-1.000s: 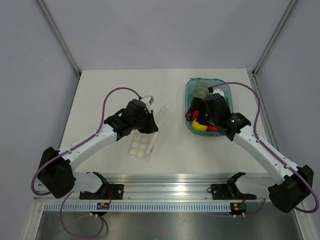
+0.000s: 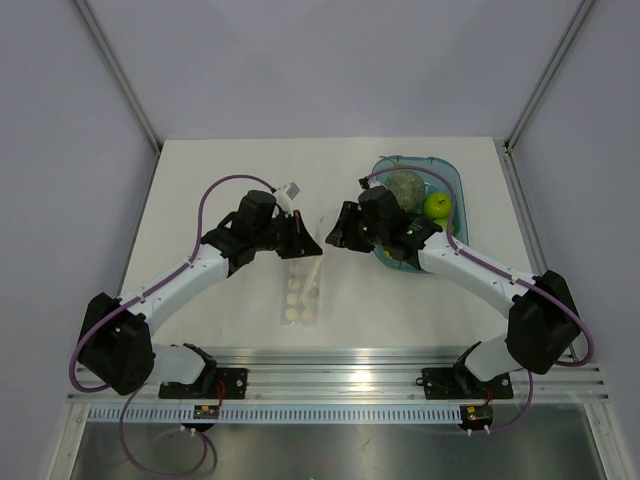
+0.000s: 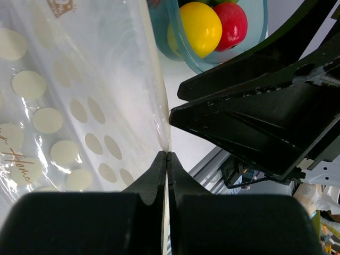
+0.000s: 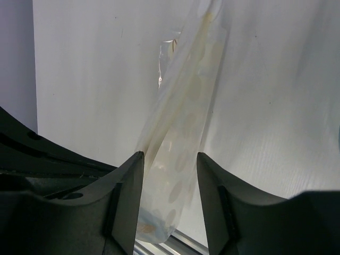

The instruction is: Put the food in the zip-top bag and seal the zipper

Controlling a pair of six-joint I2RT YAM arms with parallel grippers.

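A clear zip top bag [image 2: 301, 295] with cream dots hangs from my left gripper [image 2: 308, 252], which is shut on its zipper edge [image 3: 159, 95]. My right gripper is part open at that edge, with the bag's upper strip [image 4: 170, 106] between or just behind its fingertips; a hold cannot be confirmed. In the left wrist view the right gripper's fingertips reach the bag's edge. The food sits in a blue bin [image 2: 455, 180]: a green melon [image 2: 405, 188], a green apple [image 2: 437, 205], a yellow fruit [image 3: 199, 29] and a red one [image 3: 231, 24].
The bin stands at the back right, just behind the right arm. The white board [image 2: 200, 165] is clear at the back left and along the front right.
My right gripper has moved left from over the bin to the bag's edge. My left gripper has shifted slightly up and right, the bag hanging from it and swinging a little.
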